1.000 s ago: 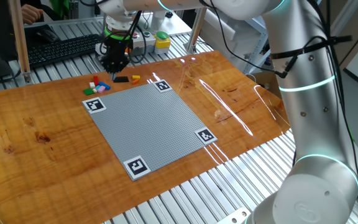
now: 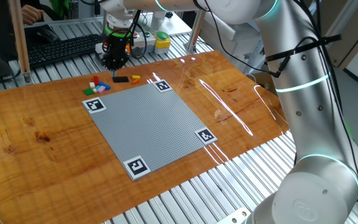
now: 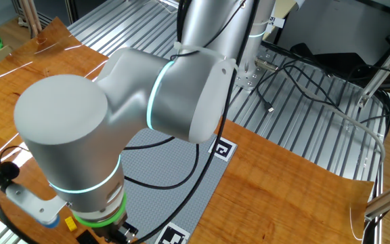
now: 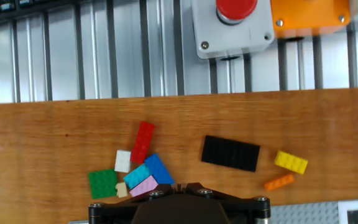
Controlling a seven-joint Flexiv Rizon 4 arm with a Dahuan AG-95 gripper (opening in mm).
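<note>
My dark gripper [image 2: 115, 61] hangs over the far edge of the wooden table, above the loose bricks. In the wrist view only the top of the gripper shows at the bottom edge, and whether it is open or shut cannot be made out. Left of centre there lie a red brick [image 4: 143, 142], a white one [image 4: 122, 161], a green one [image 4: 103, 183], a blue one [image 4: 158, 168], a light-blue one [image 4: 137, 177], a pink one [image 4: 144, 186] and a small tan piece [image 4: 122, 190]. To the right are a black brick [image 4: 230, 153], a yellow one [image 4: 291, 162] and an orange one [image 4: 279, 182].
A bare grey baseplate [image 2: 148, 121] with markers at its corners covers the table's middle. Beyond the far edge stand a red-button box [image 4: 241, 28], an orange box [image 4: 309, 15] and a keyboard [image 2: 64, 50]. The table's left side is otherwise clear.
The arm's upper link has shifted slightly left in exterior view 1, and the gripper a little to the right. The bricks and the baseplate lie as before.
</note>
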